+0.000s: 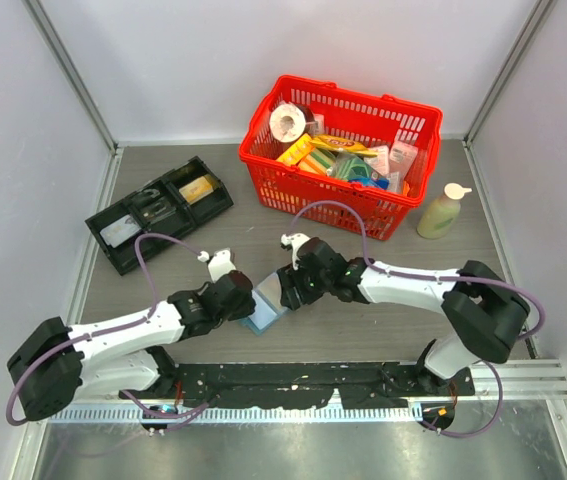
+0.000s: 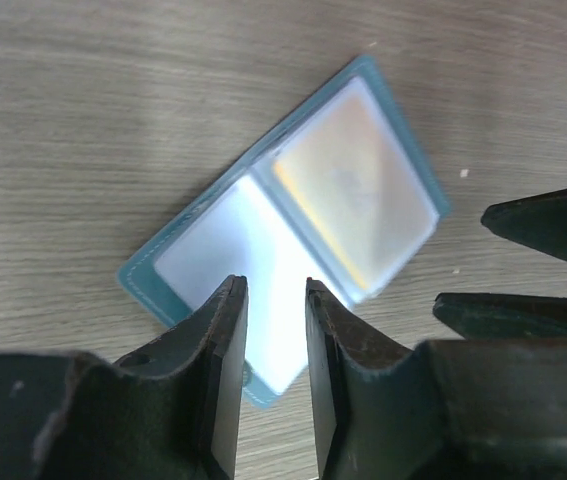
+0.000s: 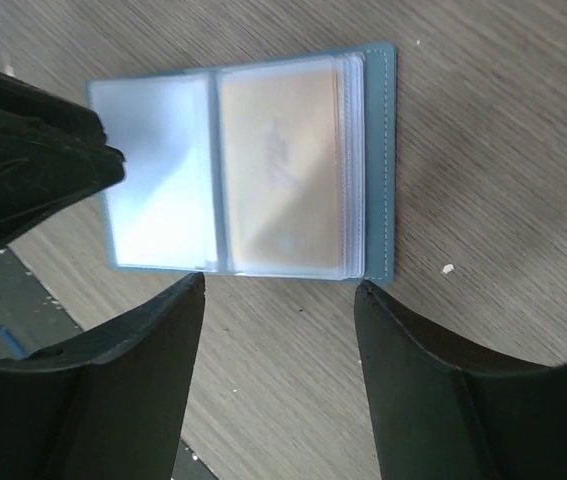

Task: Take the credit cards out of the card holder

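Observation:
A teal card holder (image 2: pixel 263 260) lies open on the grey table, clear sleeves on both halves, one holding beige cards (image 3: pixel 278 170). My left gripper is just above its lower half, fingertips slightly parted. My right gripper hovers at the holder's edge, fingertips apart with nothing visibly held between them. In the top view both grippers crowd over the holder and partly hide it.
A red basket (image 1: pixel 413 215) full of packages stands at the back centre. A black compartment tray (image 1: pixel 123 255) lies at the left, a pump bottle (image 1: pixel 438 215) at the right. Bare table surrounds the holder.

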